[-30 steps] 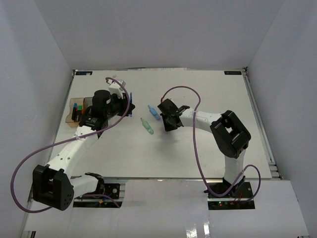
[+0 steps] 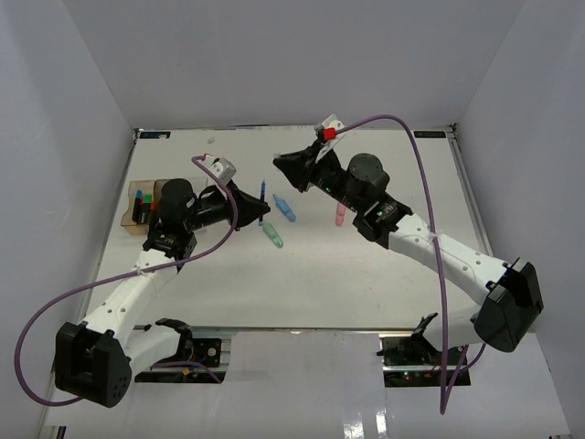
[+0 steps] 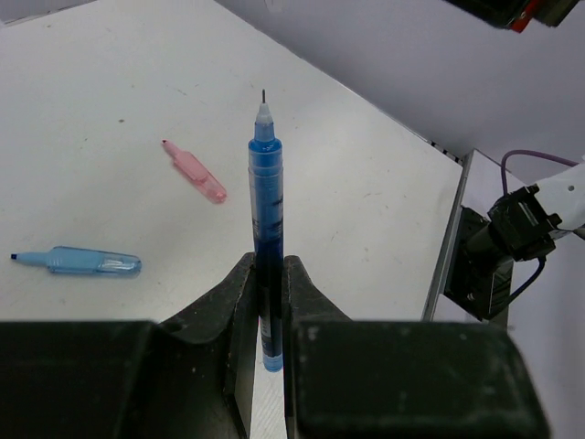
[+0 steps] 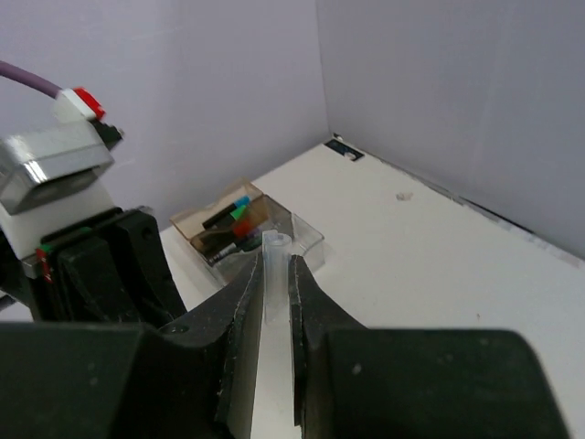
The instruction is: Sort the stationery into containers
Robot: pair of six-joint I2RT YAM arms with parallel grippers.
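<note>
My left gripper (image 2: 259,210) is shut on an upright blue pen (image 3: 266,197), seen in the top and left wrist views. My right gripper (image 2: 281,159) is raised to its upper right, shut on a translucent whitish cylindrical item (image 4: 277,274). A blue marker (image 2: 284,207), a green marker (image 2: 272,235) and a pink marker (image 2: 339,215) lie on the table. At the left, a container (image 2: 129,222) holds several dark, green and blue items; in the right wrist view it shows a clear section (image 4: 307,246).
The white table (image 2: 320,283) is clear at the front and back right. Grey walls (image 2: 302,64) border it. My left arm stands between the loose markers and the container.
My right arm has risen and moved up from the table's middle toward the back. My left gripper has moved a little right with the pen.
</note>
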